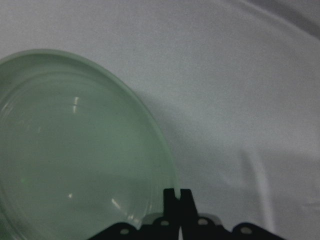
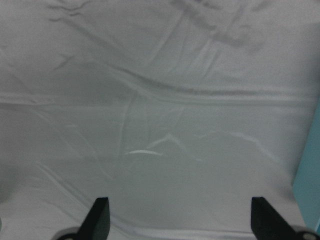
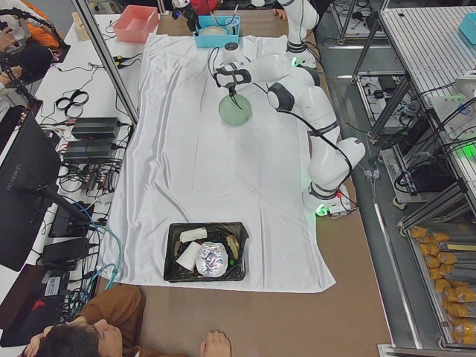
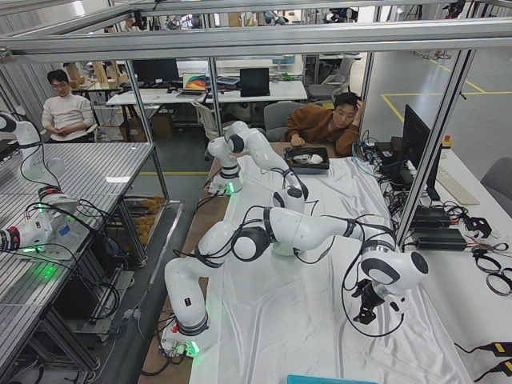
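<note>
A pale green plate [image 3: 235,116] [image 1: 75,150] is on the white cloth in the upper middle of the camera left view. My left gripper is shut on its right rim in the left wrist view; in the camera right view the plate is mostly hidden behind the arms. My right gripper hangs over bare, wrinkled cloth, wide open with nothing between its fingers, beside a blue container [image 2: 308,182].
A black tray [image 3: 172,253] with a foil-covered round item [image 3: 211,259] and white pieces lies at the cloth's near end. A blue bin [image 3: 217,41] stands at the far end. The cloth between plate and tray is clear. A seated person is beside the tray.
</note>
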